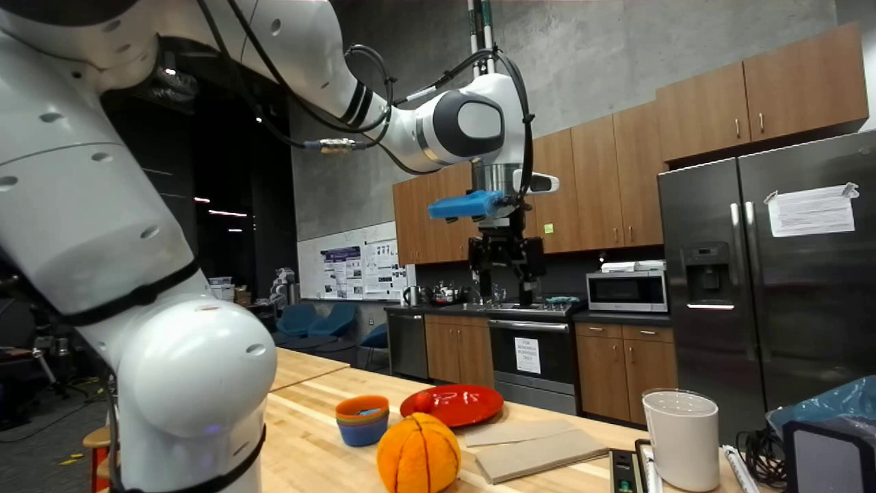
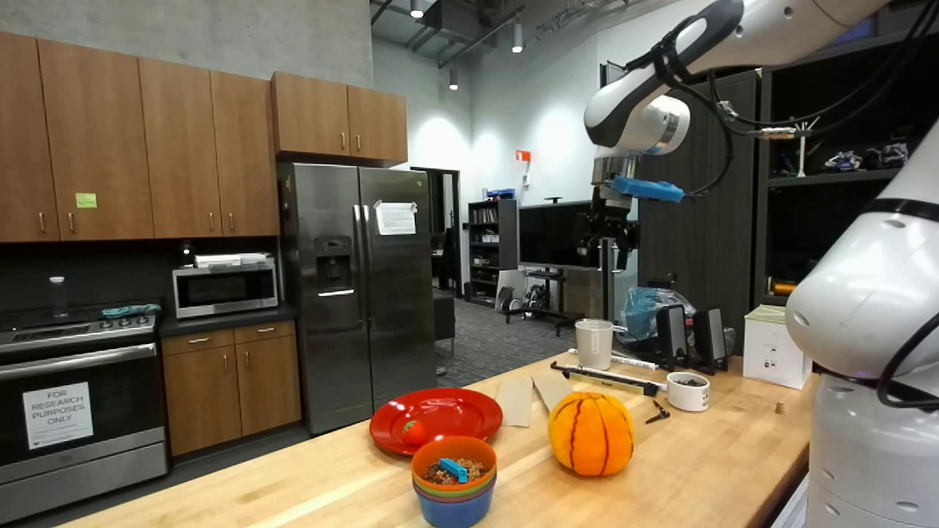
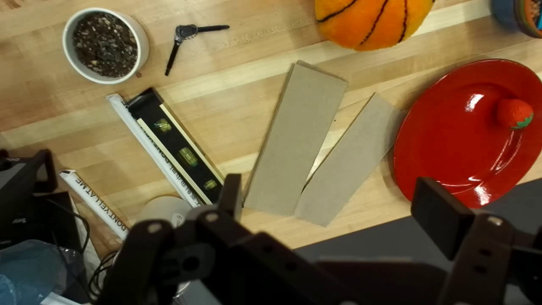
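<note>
High above the table hangs my gripper, open, its two black fingers wide apart with only the view of the table between them. Below in the wrist view lie two flat grey-brown boards [image 3: 300,137], side by side at an angle. A red plate [image 3: 442,137] carries a small red strawberry-like toy [image 3: 513,112]. The orange plush pumpkin [image 2: 590,434] rests on the tabletop. Near it stand stacked bowls [image 2: 454,501], orange on top and blue below, with brown bits and a blue piece inside. My gripper touches none of these.
A white cup of dark bits [image 3: 137,48], a black level [image 3: 175,147] and white sticks [image 3: 96,203] lie toward one end. A tall white mug [image 1: 683,439], dark speakers [image 2: 709,339] and a white box [image 2: 775,347] stand there too. Bare wood [image 2: 695,466] shows near the robot base.
</note>
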